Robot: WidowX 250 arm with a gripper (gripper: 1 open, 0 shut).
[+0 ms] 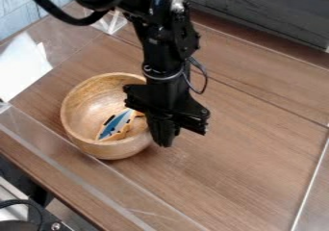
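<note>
A wooden bowl [80,109] stands on the wood-grain table at the left of the camera view. Inside it lies a small orange and blue object [112,125], tilted against the bowl's inside. My black gripper [164,133] points down at the bowl's right side, at or just over the rim, right of that object. It looks shut, and I see nothing held in it; the arm hides the right part of the bowl.
A white sheet [19,64] lies at the far left. The table [244,148] is clear to the right. A grey wall [257,23] runs along the back, and the table's front edge is at lower left.
</note>
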